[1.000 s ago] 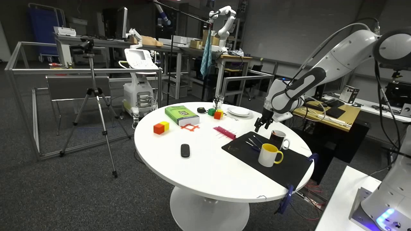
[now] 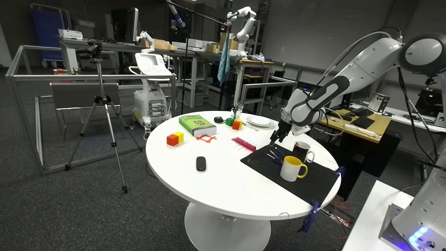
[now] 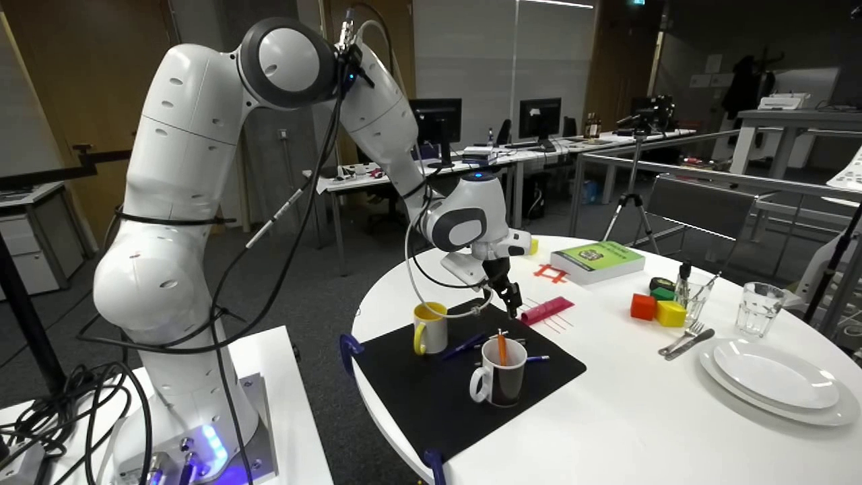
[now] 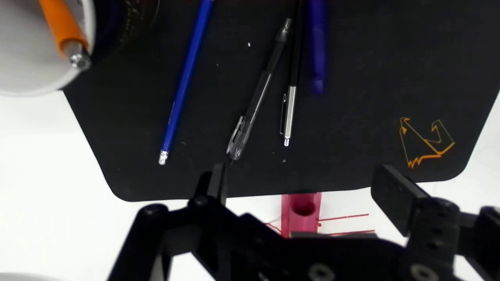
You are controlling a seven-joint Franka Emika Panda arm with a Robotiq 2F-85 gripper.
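In the wrist view my gripper stands open above the front edge of a black mat (image 4: 356, 126), nothing between its fingers. A clear pen (image 4: 255, 100), a black and silver pen (image 4: 290, 103), a blue pencil (image 4: 185, 82) and a purple-blue marker (image 4: 318, 47) lie on the mat ahead of it. Beyond the mat's edge, between the fingers as seen from above, shows a pink holder (image 4: 302, 213) with a round hole. The dark mug (image 3: 502, 376) holds an orange pen (image 3: 502, 349); beside the pens stands a white mug with yellow inside (image 3: 430, 331).
Blue clamps (image 2: 309, 217) grip the mat at the table's edge. A green book (image 2: 196, 126), colored cubes (image 3: 644, 306), a glass (image 3: 757, 311), cutlery (image 3: 687, 341) and white plates (image 3: 776, 376) stand elsewhere on the round table (image 3: 614, 420). Its front left area is mostly clear.
My gripper has moved left and somewhat lower in exterior view 1, nearer the mat's edge. The objects on the table have not moved.
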